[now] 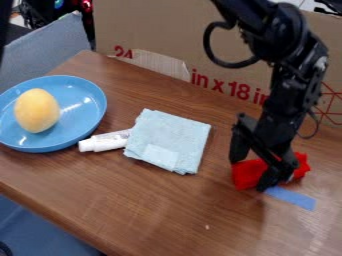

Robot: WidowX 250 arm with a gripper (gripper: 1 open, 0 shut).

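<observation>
My black gripper [254, 155] is open and lowered over a red object [247, 174] on the right of the wooden table. Its fingers straddle or touch the red object, which they partly hide; I cannot tell exactly how they lie against it. A blue strip [291, 199] lies on the table just in front of the red object.
A light blue folded cloth [167, 140] and a white tube [103, 142] lie left of the gripper. A blue plate [75, 93] holding a yellow object [36, 110] is at the left. A cardboard box [160, 30] stands behind. The front middle is clear.
</observation>
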